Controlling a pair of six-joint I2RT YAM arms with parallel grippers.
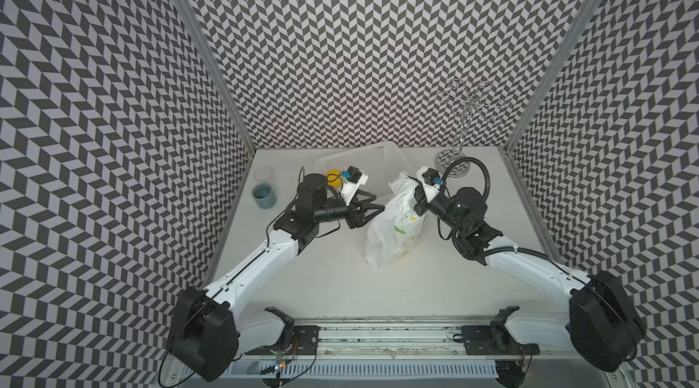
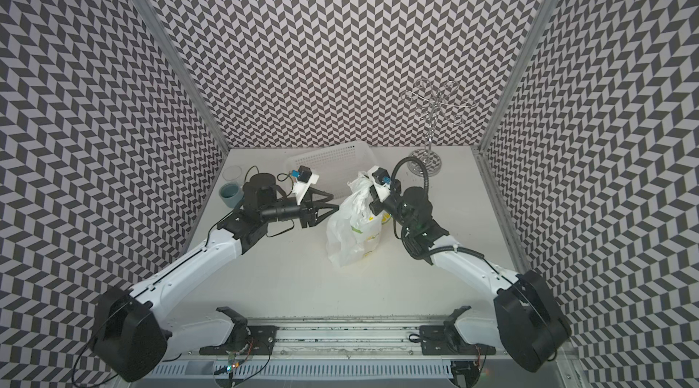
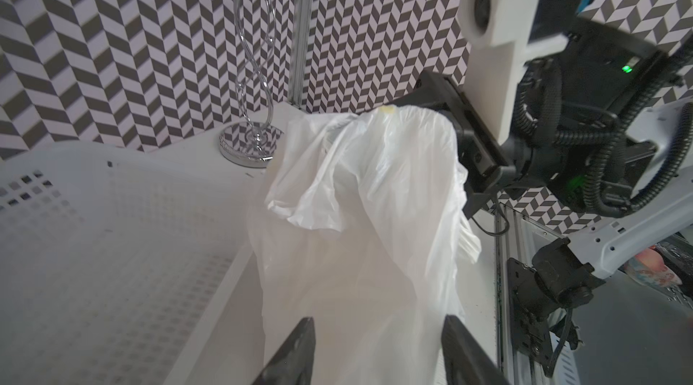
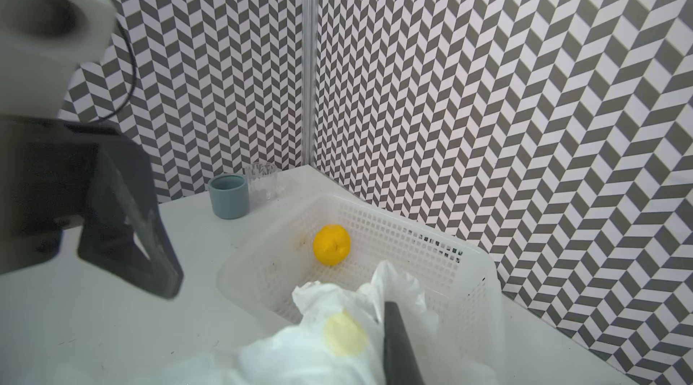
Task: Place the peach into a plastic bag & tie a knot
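A white plastic bag [image 1: 393, 235] with green and yellow print stands upright on the table, its crumpled top held up in my right gripper [image 1: 421, 197], which is shut on it. The bag's contents are hidden. My left gripper [image 1: 375, 201] is open just left of the bag, nothing seen between its fingers; in the left wrist view the bag [image 3: 361, 240] fills the space beyond the fingertips.
A white perforated basket [image 4: 462, 269] at the back holds a yellow fruit [image 4: 331, 244]. A blue cup [image 1: 263, 196] and a clear glass [image 4: 263, 186] stand at the left. A chrome stand [image 1: 451, 161] is at back right. The table's front is clear.
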